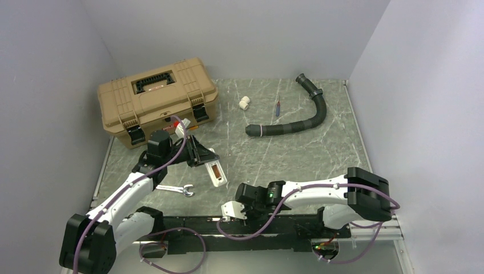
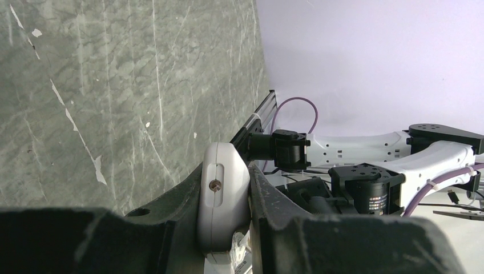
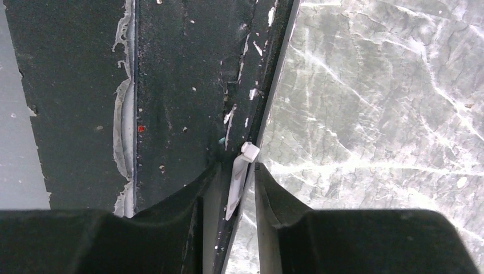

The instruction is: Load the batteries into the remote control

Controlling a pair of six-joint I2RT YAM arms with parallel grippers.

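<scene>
The white remote control (image 1: 216,174) is held above the table by my left gripper (image 1: 202,155), which is shut on it; in the left wrist view its end (image 2: 224,182) sits between the fingers, and the top view shows its battery compartment open. My right gripper hovers low over the dark front rail, fingers part apart, around a small white piece (image 3: 247,151) lying along the rail's edge; I cannot tell whether it touches it or what the piece is. No battery is clearly identifiable.
A tan toolbox (image 1: 157,97) stands back left. A bent black hose (image 1: 285,128), small white fittings (image 1: 244,104) and a blue tool (image 1: 278,109) lie behind. A wrench lies at the front left. The table's centre is clear.
</scene>
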